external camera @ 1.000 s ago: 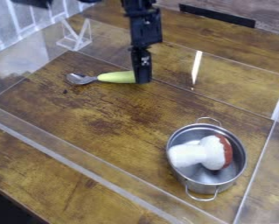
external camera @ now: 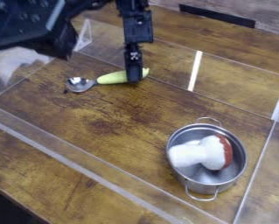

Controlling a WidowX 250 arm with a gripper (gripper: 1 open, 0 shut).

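Observation:
My black gripper (external camera: 135, 68) reaches down from the top over the wooden table, its tips right at a pale green object (external camera: 115, 78), which may be the handle of the utensil whose metal spoon head (external camera: 79, 84) lies to its left. The fingers look close together; whether anything is between them is hard to tell. A metal pot (external camera: 230, 178) with two handles holds a white and red-brown object (external camera: 200, 152) at the lower right.
Clear plastic walls border the work area. A white strip (external camera: 195, 70) stands right of the gripper. The middle and lower left of the wooden table (external camera: 94, 140) are free. A white cloth (external camera: 10, 61) shows at the far left.
The arm has swung lower and further left over the upper left of the view, with the gripper tips staying near the green object. The pot looks unchanged.

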